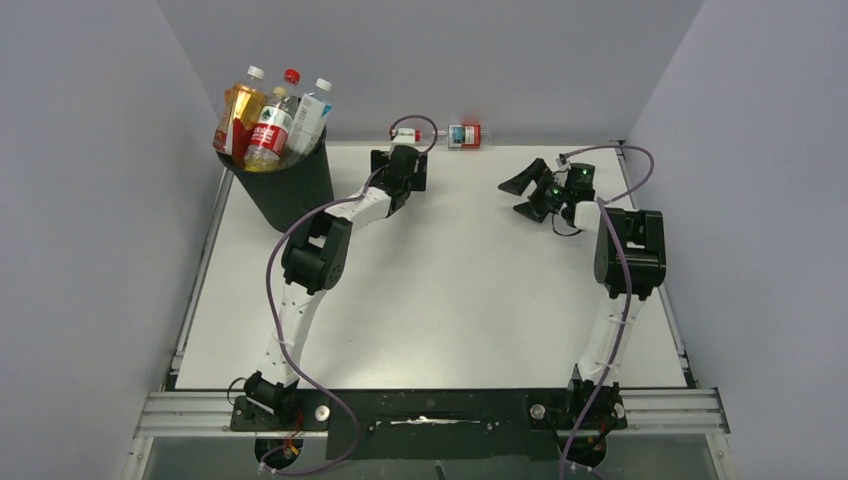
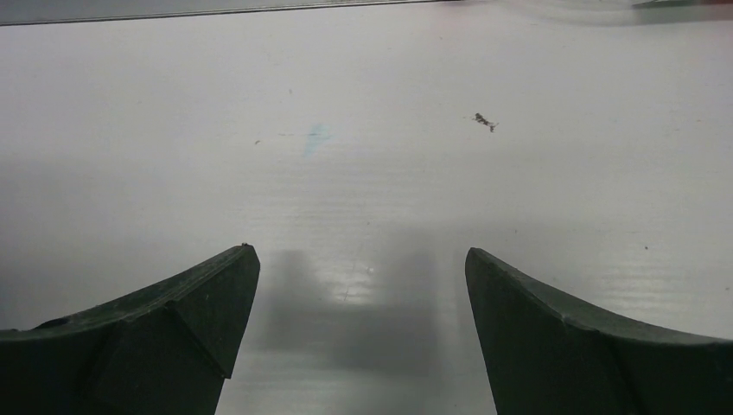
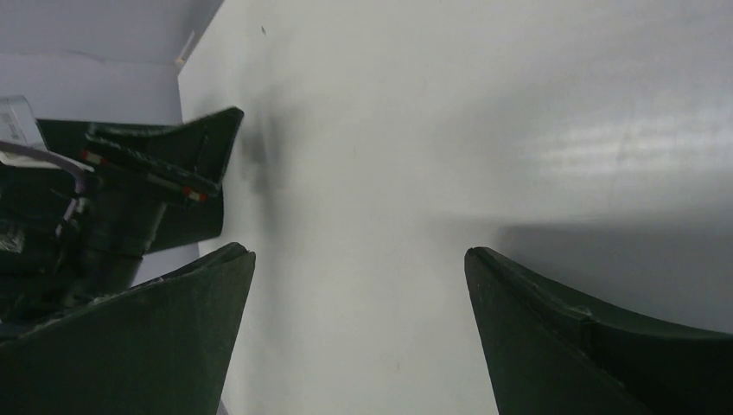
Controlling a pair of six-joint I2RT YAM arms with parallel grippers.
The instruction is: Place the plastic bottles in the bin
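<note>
A clear bottle (image 1: 464,136) with a red label and red cap lies on its side along the back edge; a blurred sliver of it shows at the top of the left wrist view. My left gripper (image 1: 398,168) is just left of and in front of it, fingers parted over bare table in its wrist view (image 2: 362,252). My right gripper (image 1: 521,194) stands open at the right (image 3: 362,255), nothing between its fingers. The dark bin (image 1: 285,200) at back left holds several upright bottles (image 1: 270,132).
The white table (image 1: 460,300) is clear in the middle and front. Grey walls enclose it at back and sides. The left arm lies just right of the bin; in the right wrist view it fills the upper left.
</note>
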